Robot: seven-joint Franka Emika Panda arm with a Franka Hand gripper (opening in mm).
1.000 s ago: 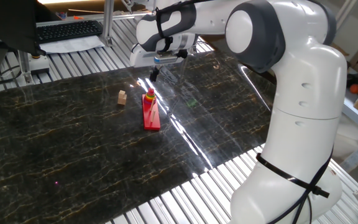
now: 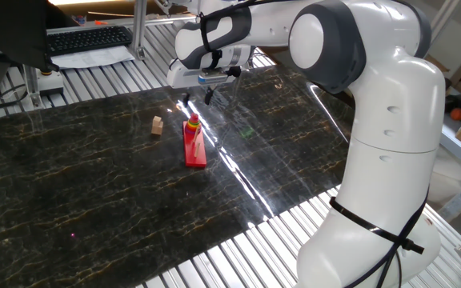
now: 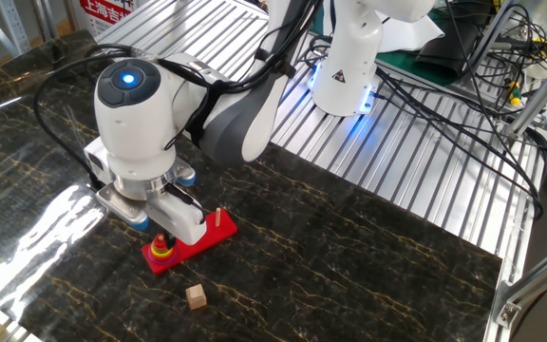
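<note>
Near the middle of the dark marbled table lies a long red base (image 2: 196,157). Its far end, in exterior view 1, carries a small stack of coloured rings (image 2: 193,123) with a red piece on top. A bare wooden peg (image 3: 218,216) stands at the other end. Above and slightly beyond the stack hangs my gripper (image 2: 198,98), its two dark fingers spread apart with nothing seen between them. In exterior view 2 the hand hides most of the fingers and part of the base.
Small light wooden blocks (image 2: 157,126) sit beside the red base, apart from it. A keyboard (image 2: 89,39) rests on the slatted metal surface at the back left. The table (image 2: 62,200) is clear over a wide area left of the base.
My gripper's fingers were together about a second ago and are now apart. The red base, ring stack and wooden blocks show no movement.
</note>
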